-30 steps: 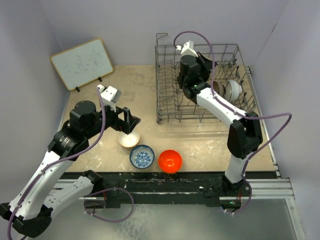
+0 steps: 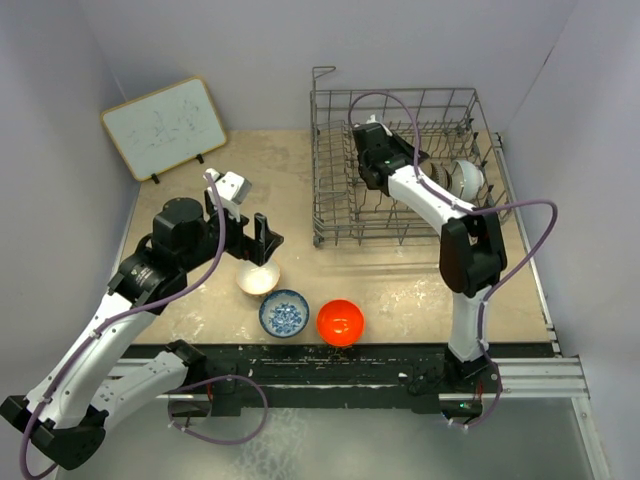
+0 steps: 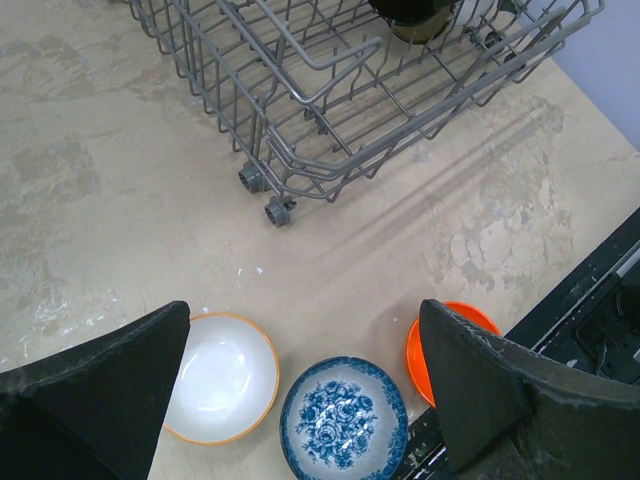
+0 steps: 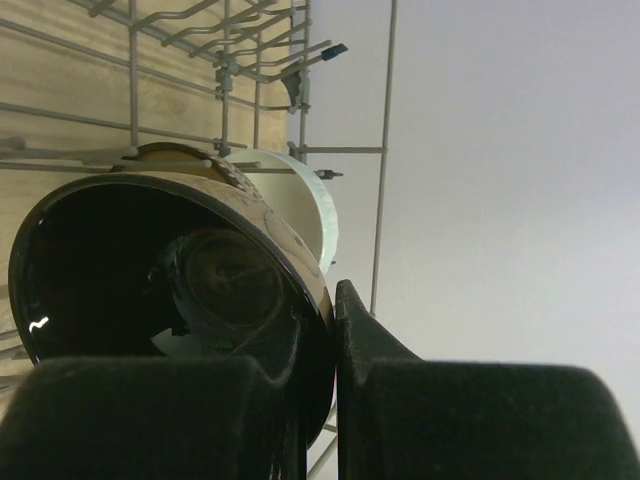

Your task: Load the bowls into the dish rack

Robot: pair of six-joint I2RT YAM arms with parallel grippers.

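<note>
In the right wrist view my right gripper is shut on the rim of a dark bowl (image 4: 110, 250) with a patterned outside, inside the dish rack (image 2: 350, 230). Behind it are a brown-rimmed bowl (image 4: 190, 156) and a white bowl (image 2: 465, 180). My left gripper (image 2: 262, 240) is open and empty above the table, over three bowls: white (image 3: 220, 375), blue-patterned (image 2: 285, 312) and orange-red (image 2: 340, 321).
A small whiteboard (image 2: 163, 127) leans at the back left. Walls close in the back and sides, and the table (image 2: 180, 310) ends at a dark front edge. The left of the table is mostly clear.
My right arm has shifted slightly left and its wrist has turned, still within the rack. The left gripper has moved slightly right. The bowls on the table are unchanged.
</note>
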